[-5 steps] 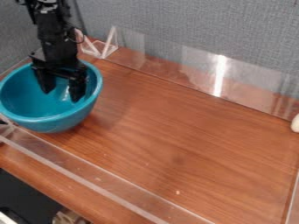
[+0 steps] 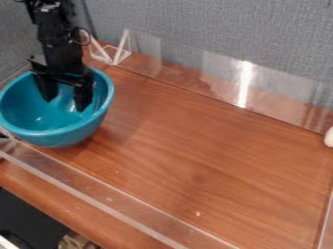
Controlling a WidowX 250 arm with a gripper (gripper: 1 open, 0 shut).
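Note:
A large teal bowl [image 2: 53,131] sits at the left end of the wooden table. My black gripper [image 2: 65,91] hangs down into the top of the bowl, its two fingers apart and open. I cannot make out anything between them; the bowl's floor below is partly hidden by the gripper.
The wooden table [image 2: 221,175] is clear across the middle and right. Transparent barriers run along its back and front edges. A white wire frame [image 2: 115,49] stands at the back left, and a small white object [image 2: 328,137] shows at the right edge.
The gripper has risen slightly within the bowl compared with a moment ago. The bowl looks unchanged.

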